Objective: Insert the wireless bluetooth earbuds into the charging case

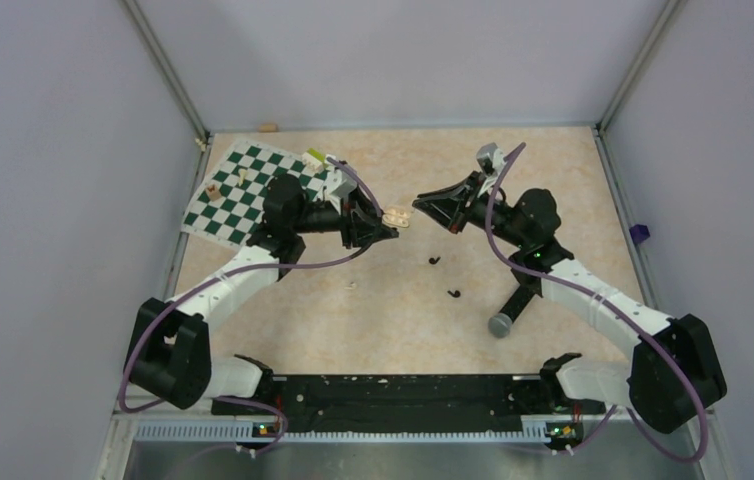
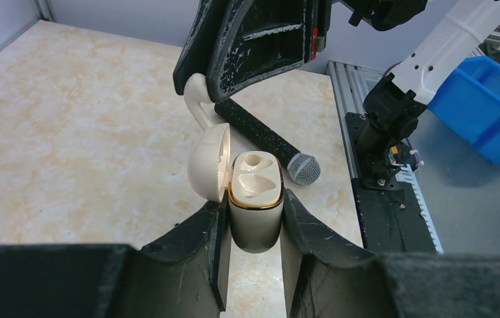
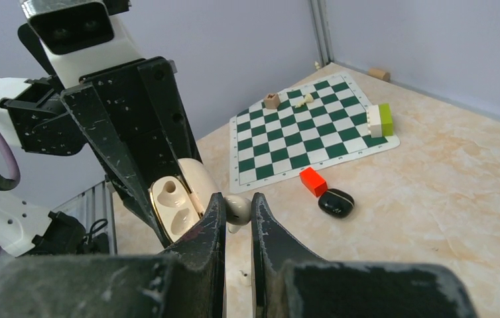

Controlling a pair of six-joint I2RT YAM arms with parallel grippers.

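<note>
A cream charging case [image 2: 255,218], lid open and both earbud slots empty, is clamped in my left gripper. A white earbud [image 3: 237,209] sits between the fingertips of my right gripper, its rounded end showing. In the left wrist view that earbud [image 2: 198,99] hangs from the right fingers with its stem pointing down toward the raised lid [image 2: 209,164]. From above, the right gripper [image 1: 418,207] is just right of the case [image 1: 397,216], the two apart. Another small white earbud [image 1: 351,285] lies on the table left of centre.
Two small black earbuds [image 1: 454,293] lie right of centre. A microphone [image 1: 511,309] rests near the right arm. A checkered board [image 1: 243,195], an orange block [image 3: 313,181] and a black case [image 3: 336,203] stand at the left. The central front table is clear.
</note>
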